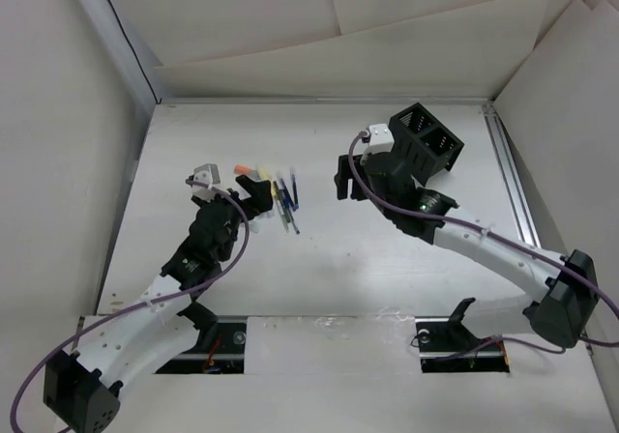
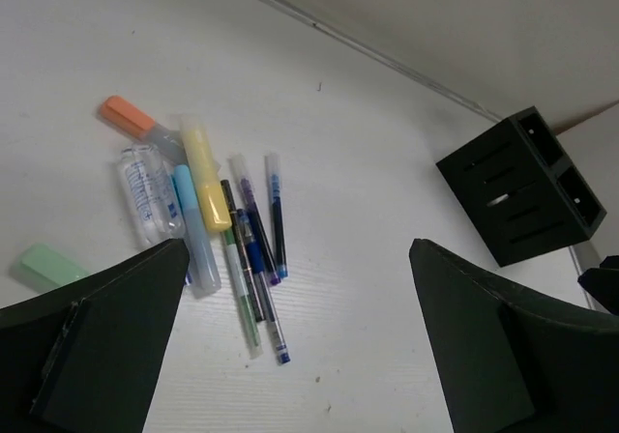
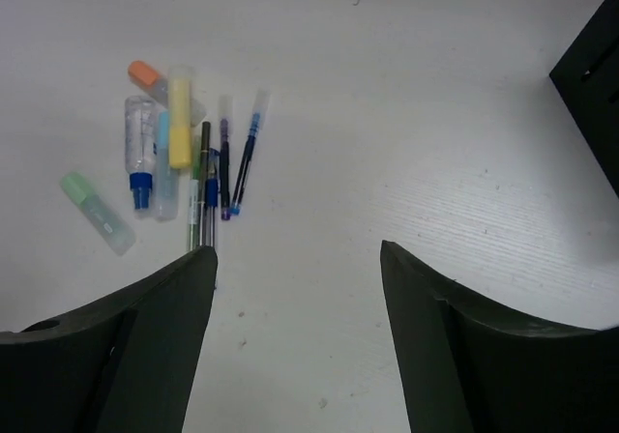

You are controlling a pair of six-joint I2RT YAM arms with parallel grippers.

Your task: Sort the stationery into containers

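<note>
A loose group of stationery lies on the white table, left of centre: an orange-capped marker (image 2: 130, 116), a yellow marker (image 2: 203, 172), a light blue marker (image 2: 197, 229), a clear bottle (image 3: 140, 143), a green-capped marker (image 3: 97, 211) and several thin pens (image 2: 254, 249). A black compartment container (image 1: 426, 138) stands at the back right. My left gripper is open above the group's near side, nothing between its fingers. My right gripper is open over the middle of the table, left of the container, also empty.
The table (image 1: 319, 259) is clear in the middle and front. Paper-covered walls bound it at the back and both sides, with a metal rail along the back and right edges.
</note>
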